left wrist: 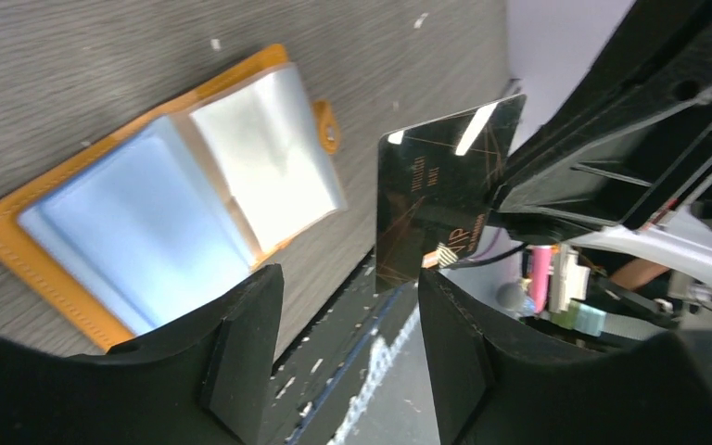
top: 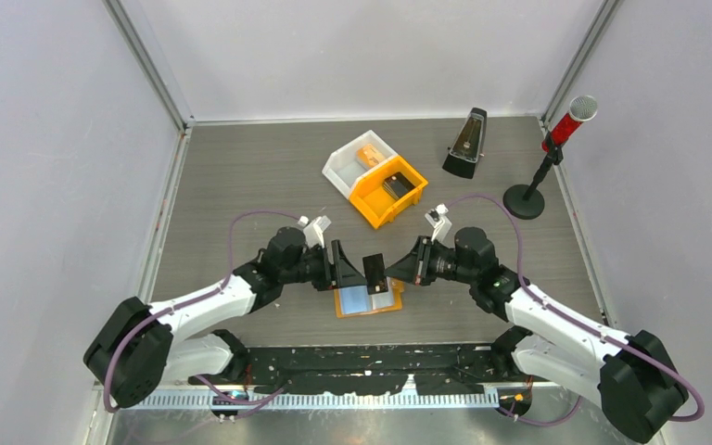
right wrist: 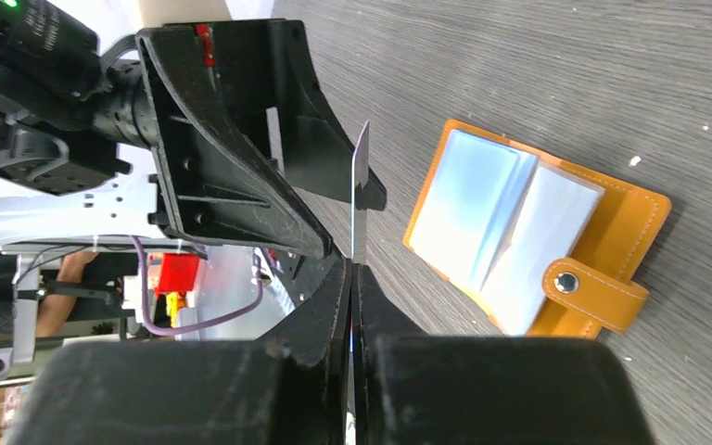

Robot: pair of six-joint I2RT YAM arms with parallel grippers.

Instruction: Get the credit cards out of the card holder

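Above the right part of the open card holder hangs a black card [top: 375, 273], held near its edge by my right gripper, which is shut on it. Its printed face [left wrist: 440, 190] shows in the left wrist view, ahead of my left gripper. That gripper stands open, its fingers apart from each other. On the table lies the orange card holder [right wrist: 654, 218], spread open with pale blue and white sleeves [left wrist: 264, 153] and a snap strap [right wrist: 603, 292]. No other card shows in the sleeves.
A white bin [top: 341, 171] joined to a yellow bin [top: 371, 212] stands behind the arms; a dark card [top: 398, 185] lies in the yellow one. A metronome [top: 466, 144] and a microphone stand [top: 523, 201] occupy the back right.
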